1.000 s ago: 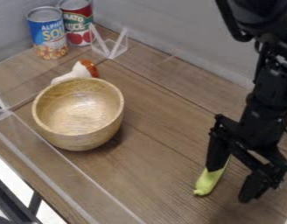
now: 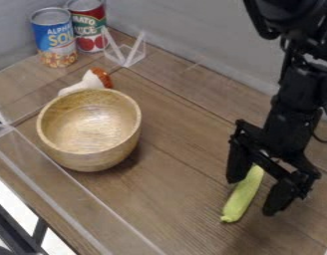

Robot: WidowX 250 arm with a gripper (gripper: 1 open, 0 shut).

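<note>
A pale green, elongated object (image 2: 241,199) lies on the wooden table at the lower right. My black gripper (image 2: 257,181) is low over it, with its fingers on either side of the object's upper end. Whether the fingers touch it, or how far they are closed, is hard to make out. A wooden bowl (image 2: 88,129) stands at the left of the table.
Two cans, a blue one (image 2: 56,38) and a red one (image 2: 88,24), stand at the back left. A white object with a red end (image 2: 81,84) lies behind the bowl. The middle of the table (image 2: 179,149) is clear.
The gripper has shifted slightly up and left over the green object, and its fingers appear somewhat closer together. The other objects have not moved.
</note>
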